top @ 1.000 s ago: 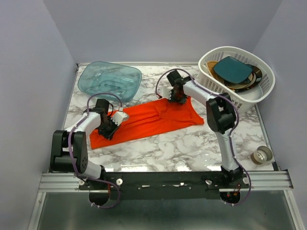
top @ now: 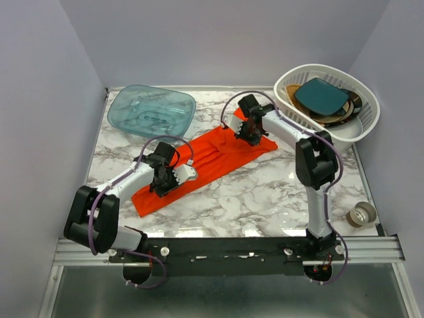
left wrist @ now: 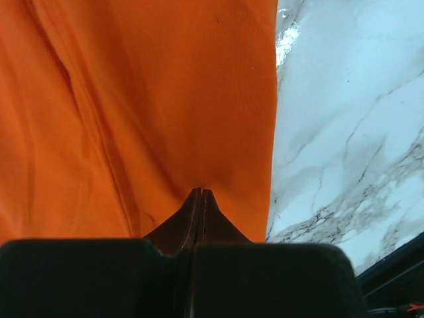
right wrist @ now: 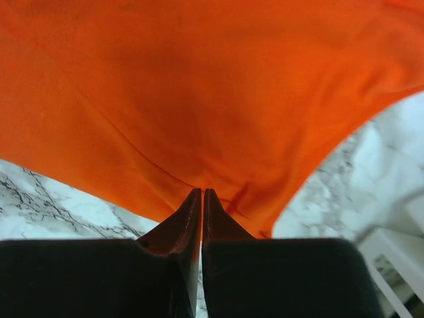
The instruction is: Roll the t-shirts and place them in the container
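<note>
An orange t-shirt (top: 205, 165) lies as a long strip, slanting from front left to back right across the marble table, with a few folds along it. Over its left part, the left gripper (top: 163, 191) points down, shut; in the left wrist view its fingertips (left wrist: 199, 199) meet against the orange cloth (left wrist: 199, 99), and no fabric shows clearly pinched between them. At the right end, the right gripper (top: 253, 141) is shut on the shirt; orange shows between its fingertips in the right wrist view, beside the cloth's lower edge (right wrist: 265, 222).
A white basket (top: 368, 129) holding dark and brown items stands at the back right, close to the right arm. At the back left is a translucent teal bin (top: 152, 109). A metal cup (top: 361, 214) sits front right. Bare marble (top: 265, 199) lies in front.
The shirt has turned, its left end now nearer the front, and my left gripper has shifted right and frontward. My right gripper went slightly right.
</note>
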